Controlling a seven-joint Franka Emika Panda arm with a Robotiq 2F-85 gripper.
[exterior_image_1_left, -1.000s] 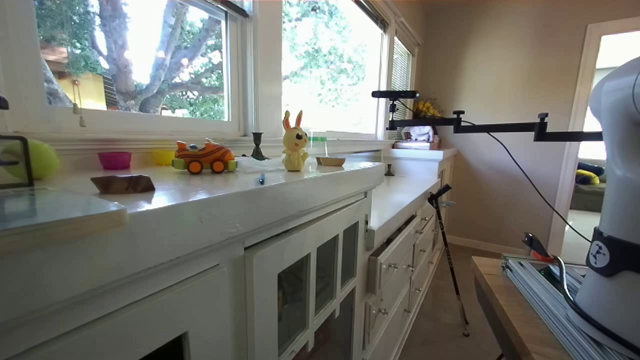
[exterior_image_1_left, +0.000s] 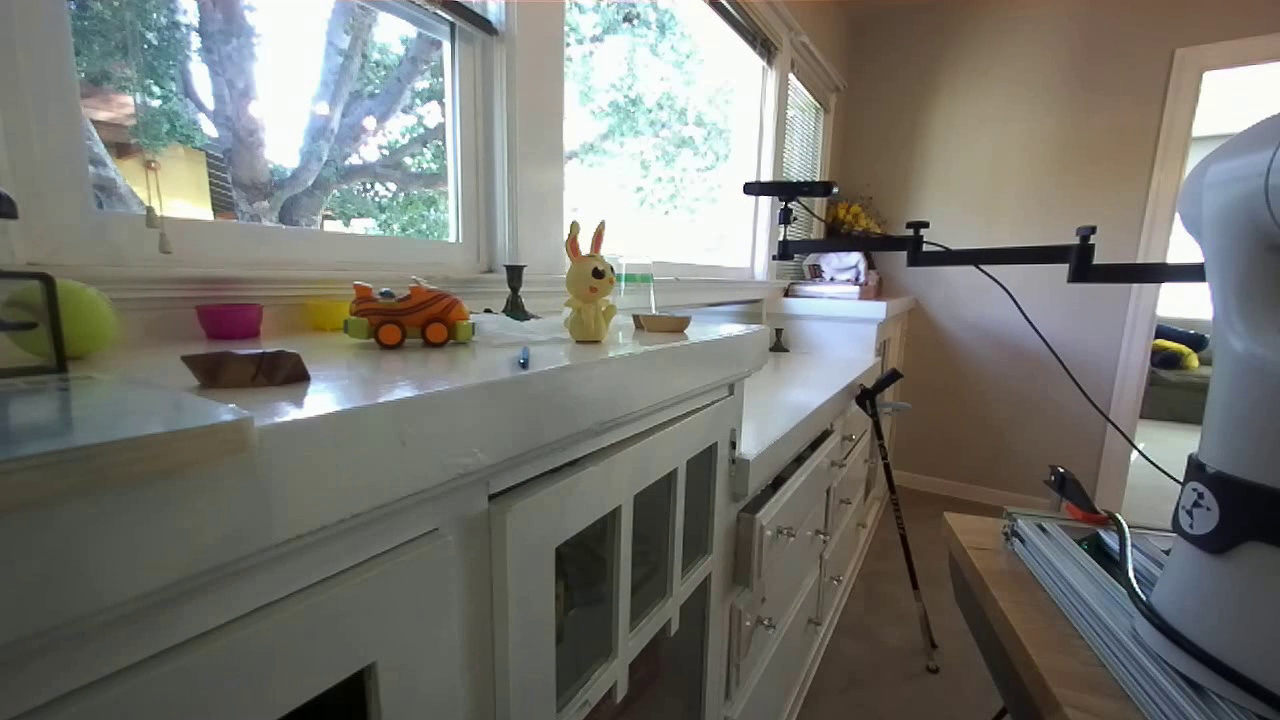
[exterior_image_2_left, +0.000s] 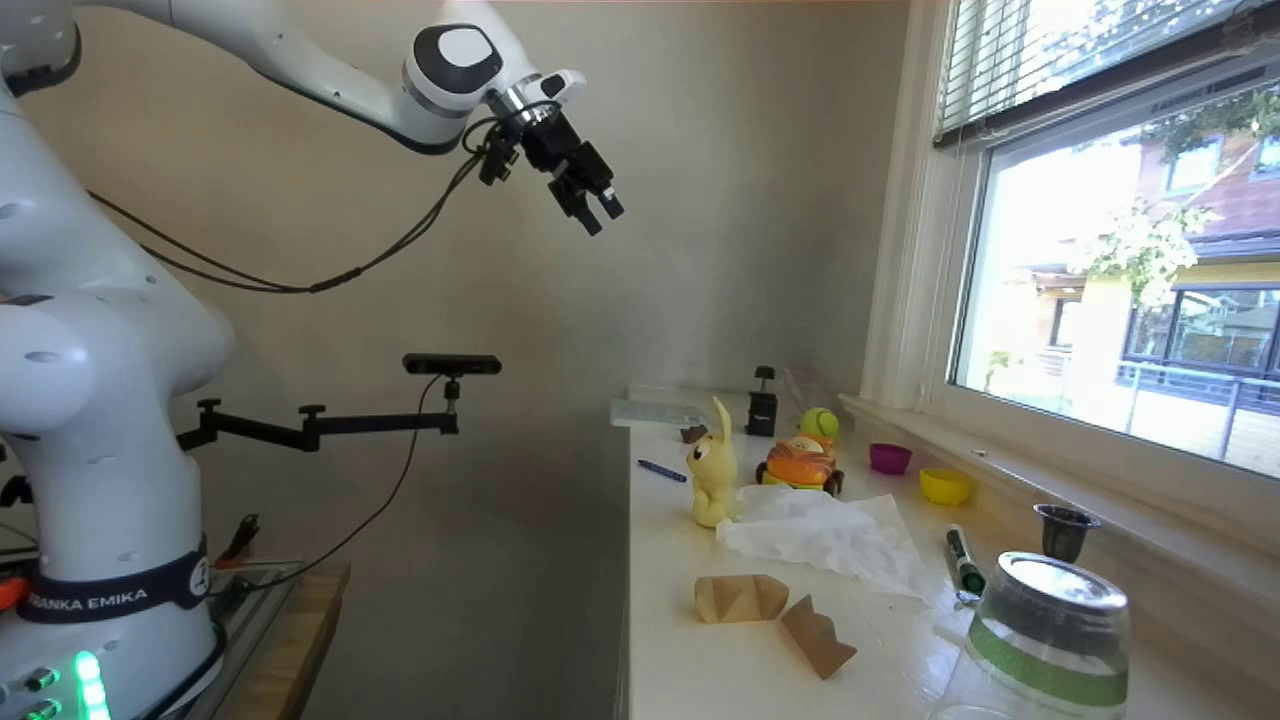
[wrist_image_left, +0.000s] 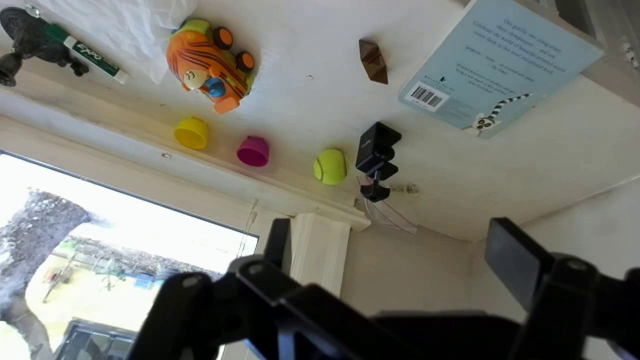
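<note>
High above the counter, my gripper (exterior_image_2_left: 608, 220) hangs against the wall, angled downward, well away from every object. The wrist view shows its two dark fingers wide apart with nothing between them, so my gripper is open. On the white counter stand a yellow rabbit figure (exterior_image_1_left: 590, 286) and an orange striped toy car (wrist_image_left: 207, 63). A pink cup (wrist_image_left: 253, 151), a yellow cup (wrist_image_left: 191, 133) and a tennis ball (wrist_image_left: 330, 167) line the window side. A brown folded piece (wrist_image_left: 373, 61) lies near a light-blue book (wrist_image_left: 501, 63).
A clear cup with a green band (exterior_image_2_left: 1056, 630) stands upside down at the near right. White crumpled plastic (exterior_image_2_left: 822, 528), a green marker (exterior_image_2_left: 963, 559) and a dark candle holder (exterior_image_2_left: 1064, 530) occupy the middle. A black clamp (wrist_image_left: 376, 150) sits by the ball. The window sill (exterior_image_2_left: 1080, 516) bounds one side.
</note>
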